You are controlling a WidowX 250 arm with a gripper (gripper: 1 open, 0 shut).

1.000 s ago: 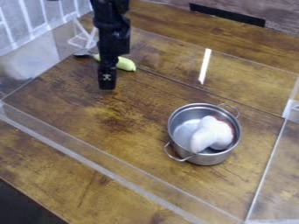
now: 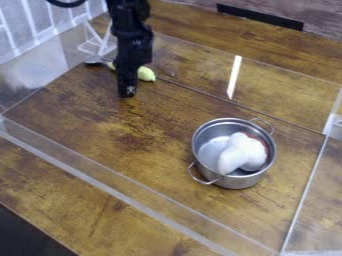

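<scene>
My black gripper [image 2: 127, 86] hangs at the upper left, pointing down close to the wooden table, shut, with nothing visible between its fingers. Just behind it lies a pale yellow-green object [image 2: 147, 74], partly hidden by the arm, and a dark utensil-like item [image 2: 96, 64] to its left. A steel pot [image 2: 233, 179] at the lower right holds white rounded objects [image 2: 233, 150].
Clear plastic walls surround the wooden work surface [image 2: 107, 140]. The middle and front left of the surface are clear. A white rack-like item stands at the upper left edge.
My gripper has shifted very slightly to the right and toward the back over the last second. The pot and the other objects look the same.
</scene>
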